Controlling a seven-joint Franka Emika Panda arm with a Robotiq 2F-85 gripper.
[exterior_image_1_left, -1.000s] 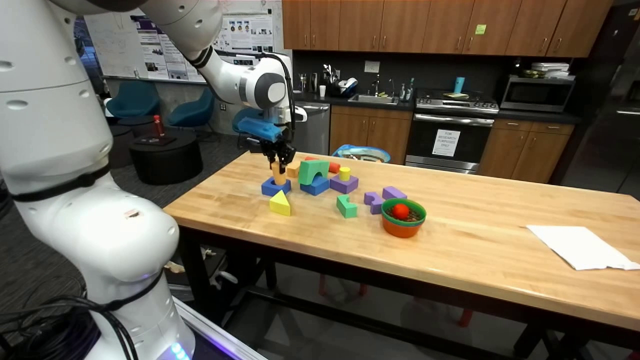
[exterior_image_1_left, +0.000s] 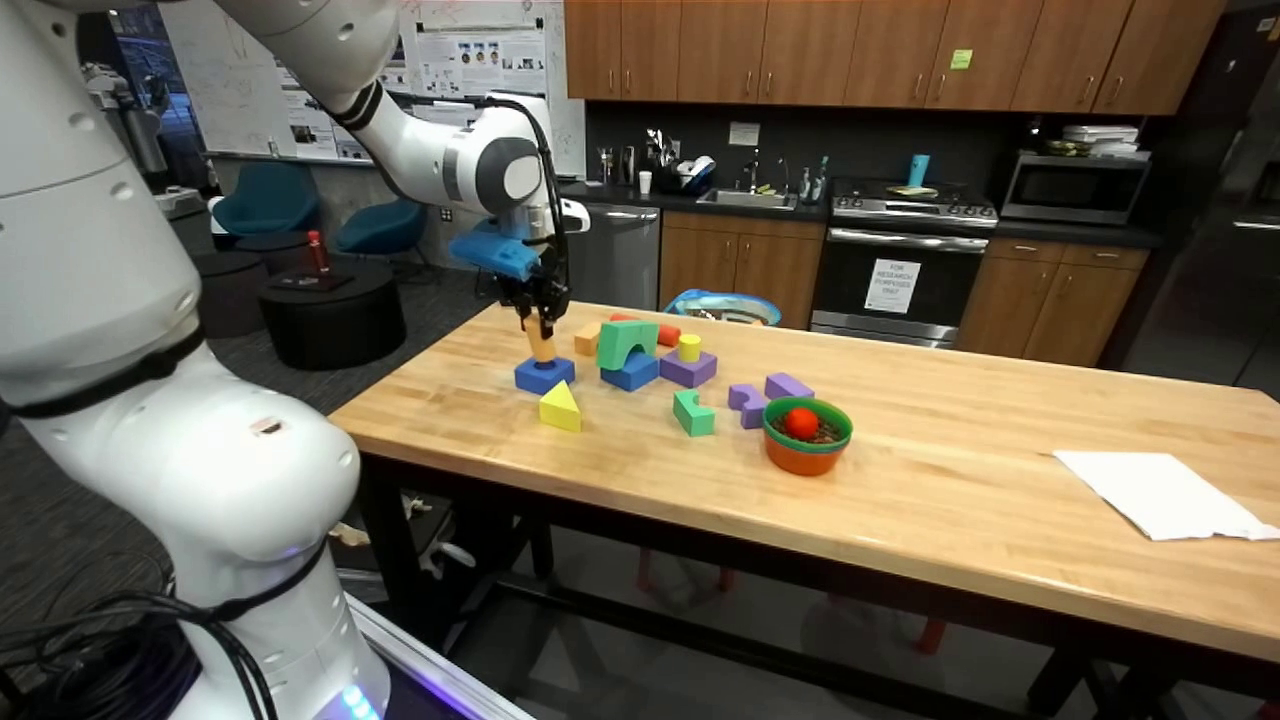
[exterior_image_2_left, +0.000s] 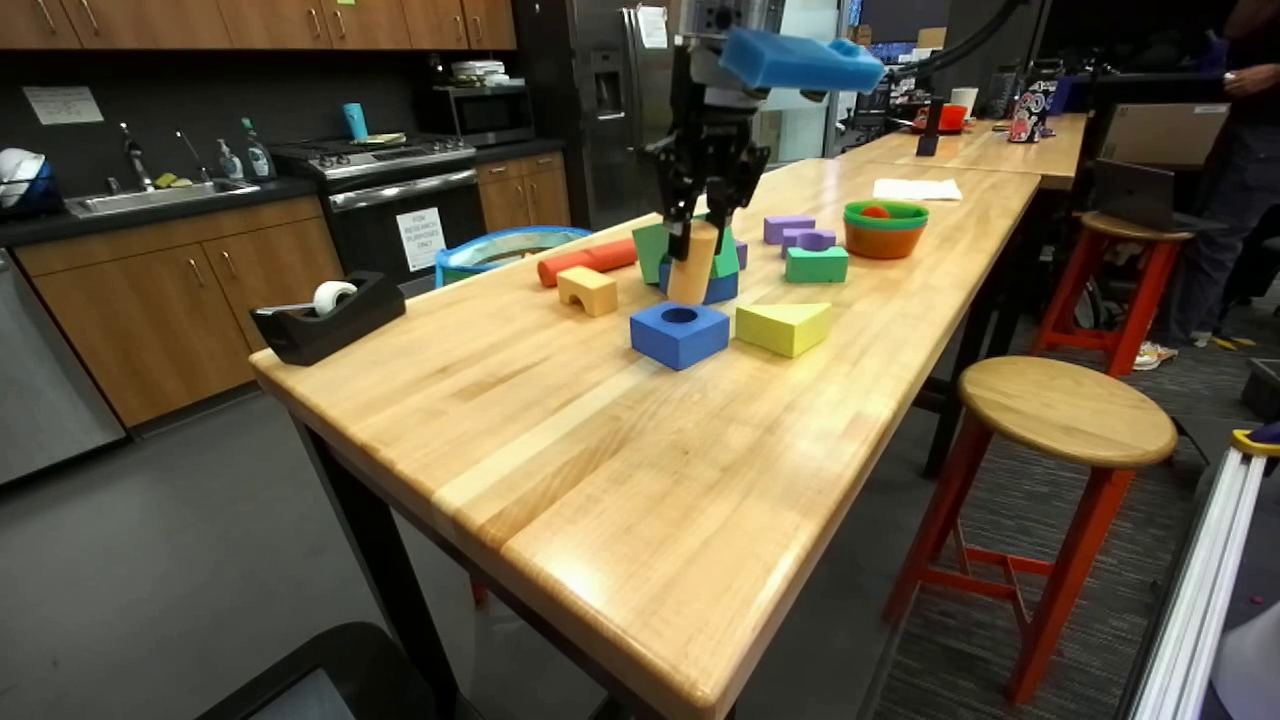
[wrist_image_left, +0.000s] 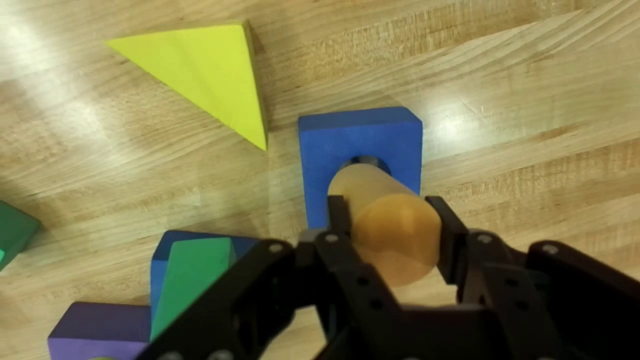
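Observation:
My gripper (exterior_image_2_left: 699, 230) is shut on a tan wooden cylinder (exterior_image_2_left: 692, 270), which it holds slightly tilted. A blue square block (exterior_image_2_left: 672, 340) with a round hole in its top lies on the table just below. In exterior view 2 the hole shows open, and the cylinder's lower end is over its far edge, not visibly inside. In the wrist view, the cylinder (wrist_image_left: 399, 234) covers most of the hole in the blue block (wrist_image_left: 360, 135), with a dark arc of it showing. Whether the cylinder touches the block, I cannot tell.
A yellow triangular block (exterior_image_2_left: 783, 326) lies beside the blue one. Close behind stand a green arch (exterior_image_1_left: 627, 341) on another blue block and a purple block (exterior_image_1_left: 687, 368). Farther right is a bowl (exterior_image_1_left: 806, 452). The near end of the table (exterior_image_2_left: 504, 456) is bare except for a black tape dispenser.
My gripper and the cylinder have moved left and slightly higher in exterior view 1. The blue block with the hole has slid a little left as well.

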